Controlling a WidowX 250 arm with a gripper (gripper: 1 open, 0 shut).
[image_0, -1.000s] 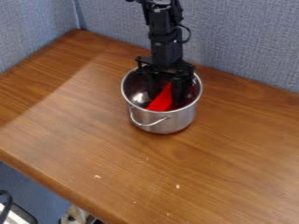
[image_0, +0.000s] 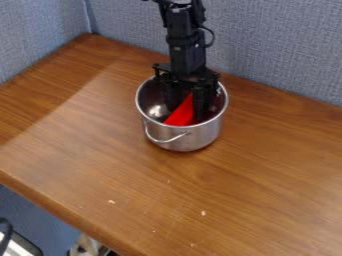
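Note:
A steel pot (image_0: 183, 135) with a wire handle stands on the wooden table near the back. My black gripper (image_0: 187, 92) reaches down into the pot from above, its fingers dark against the dark interior. A red object (image_0: 179, 115) lies inside the pot beneath the gripper. I cannot see clearly what lies between the fingertips; the fingers look shut, but what they hold is hidden.
The wooden table (image_0: 94, 150) is bare to the left, front and right of the pot. Grey padded walls (image_0: 274, 55) rise behind and to the left. Some cables show beyond the table's lower left edge.
The pot and my gripper have shifted slightly to the left over the last second, with the gripper staying inside the pot.

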